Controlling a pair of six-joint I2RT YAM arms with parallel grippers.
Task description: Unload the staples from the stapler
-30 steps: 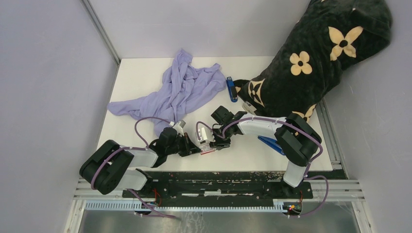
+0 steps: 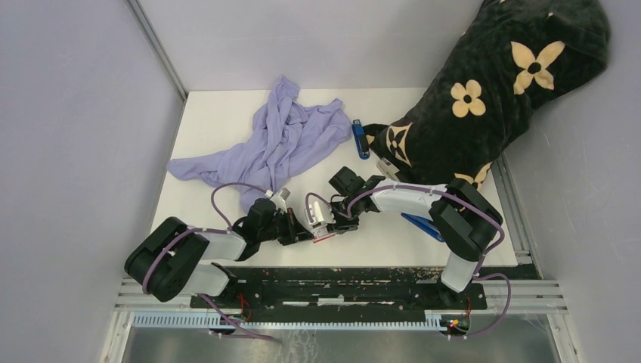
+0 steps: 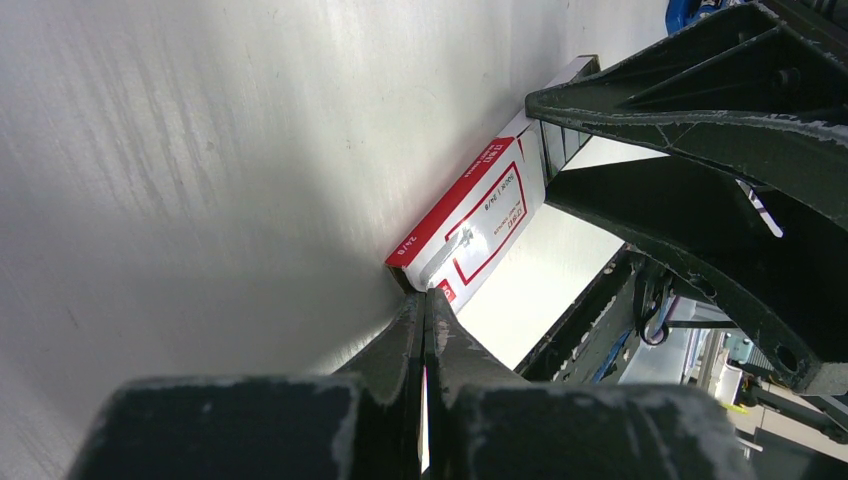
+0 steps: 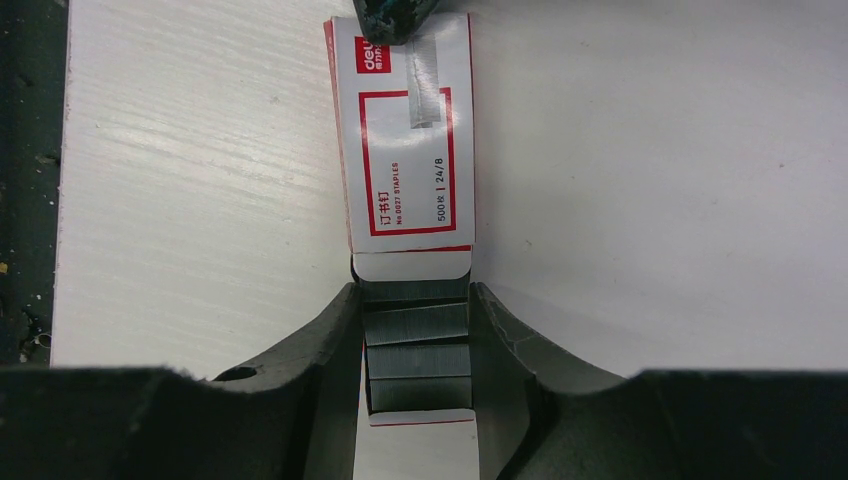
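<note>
A white-and-red staple box (image 3: 480, 210) (image 4: 405, 170) lies near the table's front middle; its inner tray of staple strips (image 4: 415, 355) is partly out of the sleeve. My right gripper is shut on this tray. The left gripper is shut, its tips at the far end of the sleeve, with nothing seen between them. A blue stapler (image 2: 360, 140) lies left of the pillow's left edge at the back; another long blue object (image 2: 423, 225) lies under the right arm.
A purple cloth (image 2: 257, 147) covers the back left. A dark flowered pillow (image 2: 484, 91) fills the back right, with a pale object (image 2: 387, 166) at its edge. The table's front edge (image 2: 340, 265) runs just below the grippers.
The right arm has shifted very slightly toward the front of the table. Otherwise little has visibly changed.
</note>
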